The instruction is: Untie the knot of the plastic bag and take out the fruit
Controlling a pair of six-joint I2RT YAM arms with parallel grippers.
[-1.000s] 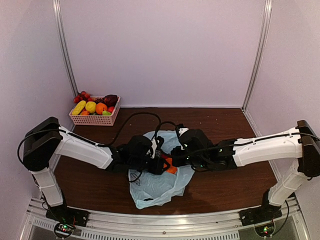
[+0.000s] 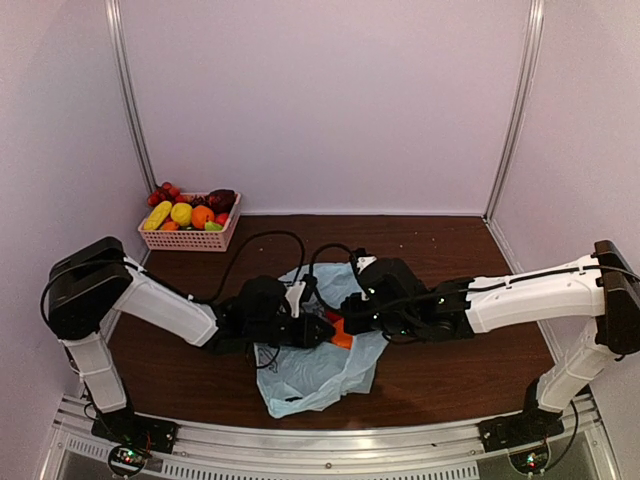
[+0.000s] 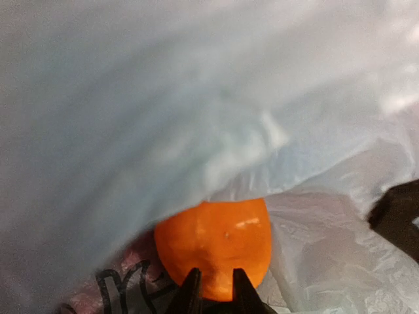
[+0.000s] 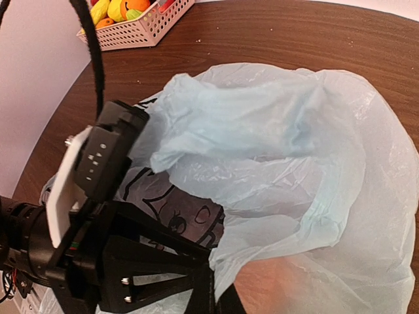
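The light-blue plastic bag (image 2: 315,385) lies spread on the table, its mouth open between my two grippers. An orange fruit (image 2: 341,334) shows inside, with something red beside it. My right gripper is shut on a gathered fold of the plastic bag (image 4: 288,242). My left gripper reaches in under the film, its fingertips a little apart in front of the orange fruit (image 3: 216,242). Whether anything is pinched between them cannot be told. In the right wrist view, the left gripper's fingers (image 4: 163,265) come up close to my right fingertips.
A pink basket (image 2: 190,240) full of several fruits stands at the back left. Bare wooden table (image 2: 450,240) lies behind and to the right of the bag. Both arms' cables loop above the bag.
My right arm and the orange fruit look unchanged.
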